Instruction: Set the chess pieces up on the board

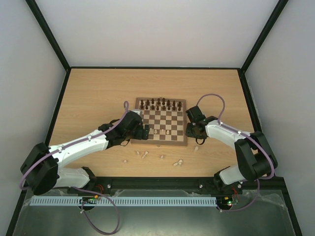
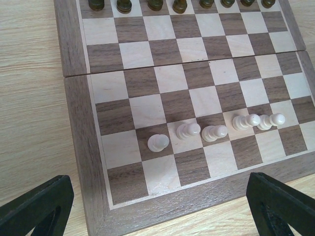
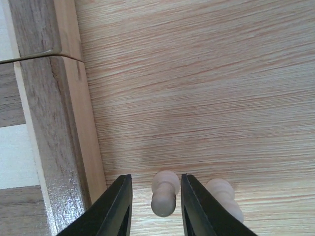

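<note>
On the wooden chess board [image 2: 88, 162], several white pawns stand upright in the second row from the near edge; a white pawn [image 2: 158, 142] is the leftmost. My left gripper is open over the board's near left side, nothing between its fingers. Beyond the board's right edge, my right gripper is open, its fingers partly drawn together. A loose white piece [image 3: 164, 194] shows between them, with a visible gap on its left. Whether the right finger touches it I cannot tell. Dark pieces [image 1: 164, 102] fill the far rows.
Another white piece [image 3: 225, 199] lies just right of the right gripper's fingers. More loose white pieces, such as a pair [image 1: 178, 162] and a single piece [image 1: 162, 156], are scattered on the table [image 1: 98, 88] in front of the board. Table behind the board is clear.
</note>
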